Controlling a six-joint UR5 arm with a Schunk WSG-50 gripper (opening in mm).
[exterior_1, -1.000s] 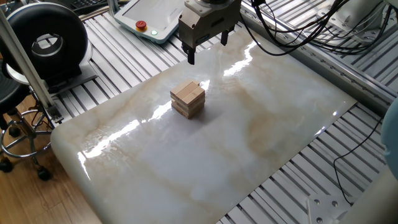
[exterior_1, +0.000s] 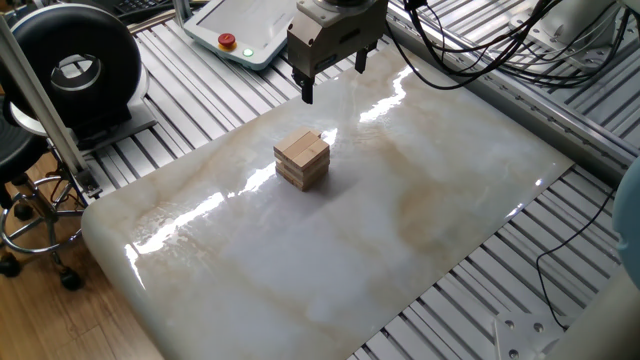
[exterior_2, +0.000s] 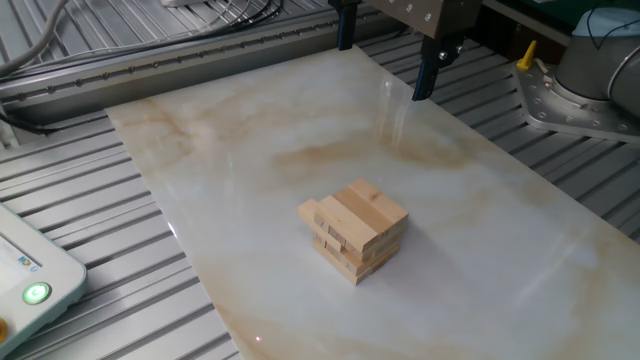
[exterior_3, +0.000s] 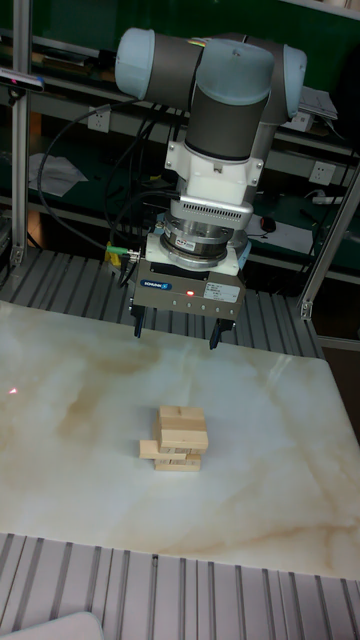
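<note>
A small stack of pale wooden blocks (exterior_1: 302, 160) stands on the glossy marbled sheet (exterior_1: 400, 220). Its layers are seen closer in exterior view 2, where one block end (exterior_2: 309, 211) juts from the side of the stack (exterior_2: 362, 222). That same jutting end (exterior_3: 147, 449) points left in exterior view 3. Above the sheet, apart from the stack, hangs my gripper (exterior_3: 175, 335), its two black fingers (exterior_2: 425, 75) spread wide with empty space between. No block is in its grasp.
A teach pendant (exterior_1: 240, 25) with a red stop button lies on the slatted table at the sheet's edge. Cables (exterior_1: 480, 60) hang near the arm. A round black stool seat (exterior_1: 75, 70) stands beyond the table. Around the stack the sheet is bare.
</note>
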